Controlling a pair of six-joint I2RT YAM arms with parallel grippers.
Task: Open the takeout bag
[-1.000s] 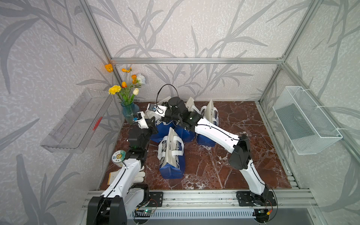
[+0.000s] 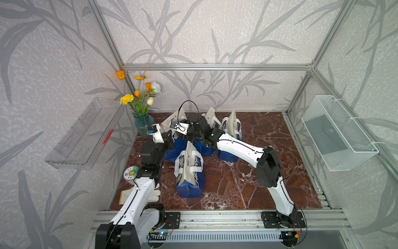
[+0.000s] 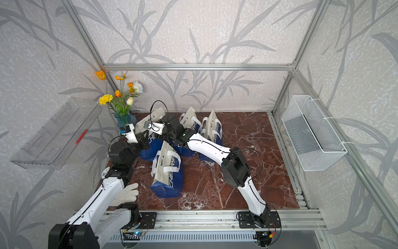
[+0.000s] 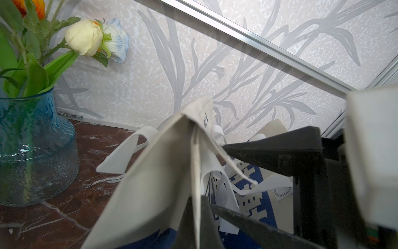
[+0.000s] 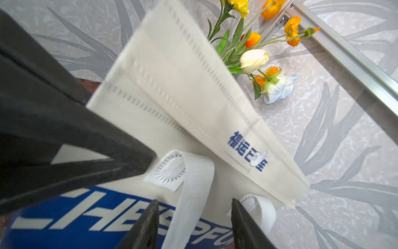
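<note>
The back-left blue takeout bag (image 4: pixel 153 182) has a cream folded top and white straps (image 5: pixel 194 182). My left gripper (image 2: pixel 165 137) is at its top edge; in the left wrist view it is shut, the thin cream flap running down at its fingers. My right gripper is open just in front of the bag's printed side, a white strap between its fingertips in the view; whether it touches the strap I cannot tell.
A blue glass vase of flowers (image 2: pixel 141 122) stands left of the bag. Other bags stand right and in front (image 2: pixel 189 186). Baskets (image 2: pixel 339 137) hang on both side walls. The right of the table is clear.
My right gripper has moved slightly right and toward the front, downward in the top left view. The left arm has shifted very little.
</note>
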